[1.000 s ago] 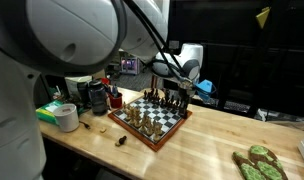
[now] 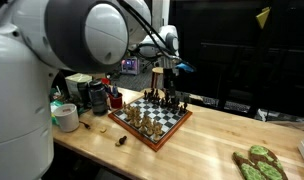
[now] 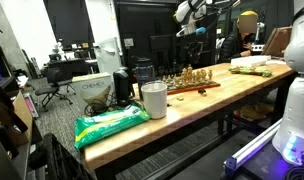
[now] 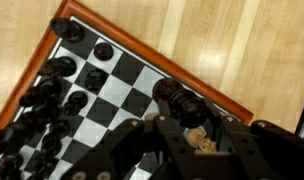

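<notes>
In the wrist view my gripper is shut on a dark chess piece (image 4: 180, 98), whose rounded parts show between the fingers. It is over the edge of the chessboard (image 4: 132, 43), a black and white grid with a brown wooden rim. Several dark pieces (image 4: 62, 66) stand on one side of the board. Close to the fingers, partly hidden, is a tan piece (image 4: 198, 138). From exterior view 1, the gripper (image 2: 171, 80) hangs over the far side of the board; the held piece cannot be made out there.
Light pieces (image 2: 142, 122) line the near side of the board. A white mug (image 2: 66, 117), dark jars (image 2: 98, 97) and a red cup (image 2: 115, 98) stand to the left. Small loose pieces (image 2: 121, 141) lie in front. The table to the right is clear up to a green patterned item (image 2: 258, 163).
In exterior view 1 the arm and gripper have moved left, from the far right corner toward the middle of the board's far side. The board and mug look unmoved.
</notes>
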